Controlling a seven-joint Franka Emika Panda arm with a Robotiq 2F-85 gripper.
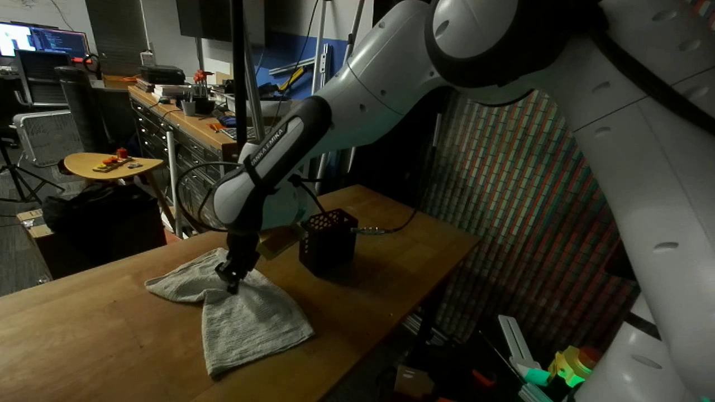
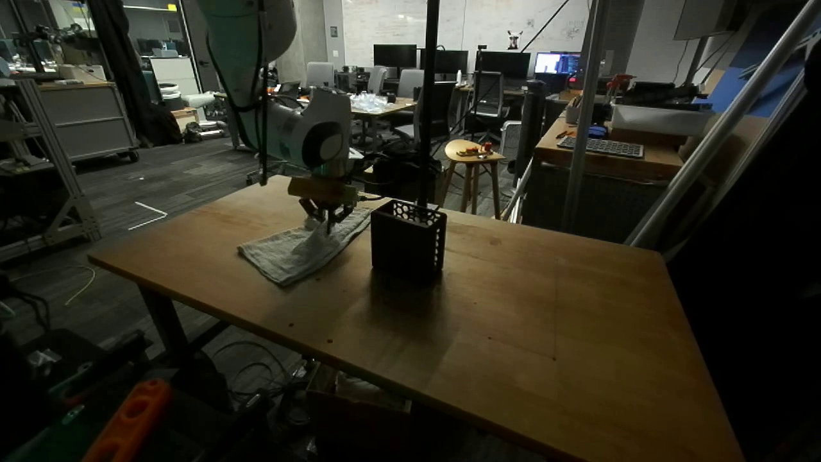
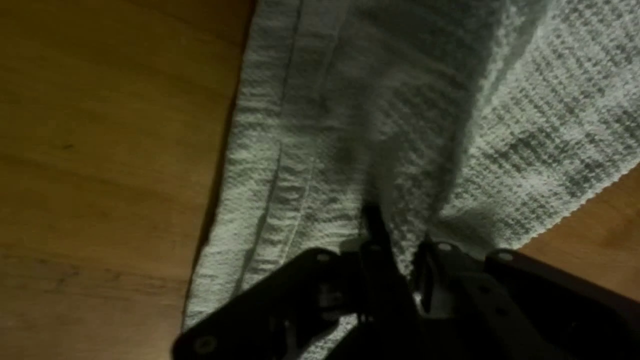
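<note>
A pale grey-white cloth (image 1: 251, 328) lies on the wooden table, its near edge drawn inward and its middle bunched up. My gripper (image 1: 232, 285) points down into the bunched part. In the wrist view, a fold of the cloth (image 3: 414, 162) rises toward the gripper and runs into the narrow gap between its dark fingers, which are part open on either side of it. Exterior view 2 shows the cloth (image 2: 281, 258) peaked up to the gripper (image 2: 329, 223), while its outer parts rest on the table. The fingertips are partly hidden by dark shadow and fabric.
A black perforated box (image 1: 328, 242) stands on the table close beside the arm and cloth. Bare tabletop (image 2: 539, 323) stretches away on the box's other side. A dark upright pole (image 2: 428, 108) rises behind the box.
</note>
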